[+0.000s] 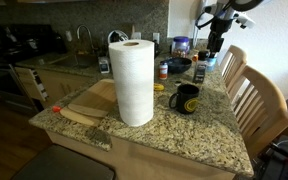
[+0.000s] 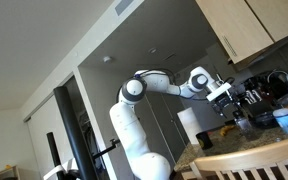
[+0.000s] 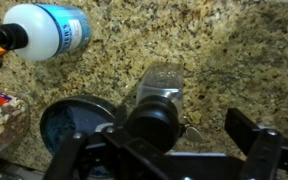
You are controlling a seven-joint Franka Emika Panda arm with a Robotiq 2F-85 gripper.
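Note:
In the wrist view, a small clear bottle [image 3: 164, 78] with a black cap [image 3: 154, 122] stands on the granite counter, seen from above. My gripper is open over it, one finger [image 3: 79, 160] to the lower left and the other finger [image 3: 252, 142] to the right. The cap lies in the gap between them, nearer the left finger; contact cannot be made out. At the far end of the counter, the gripper [image 1: 215, 48] shows small and dark in exterior view 1. Exterior view 2 has the gripper [image 2: 222, 93] angled downward above the counter items.
Close to the clear bottle are a dark round container [image 3: 59, 125], a blue-labelled bottle [image 3: 59, 32] and a clear container of nuts [image 3: 2, 125]. A paper towel roll [image 1: 133, 85] and black mug [image 1: 187, 99] stand nearer the counter's front. Wooden chairs [image 1: 259, 105] line the right side.

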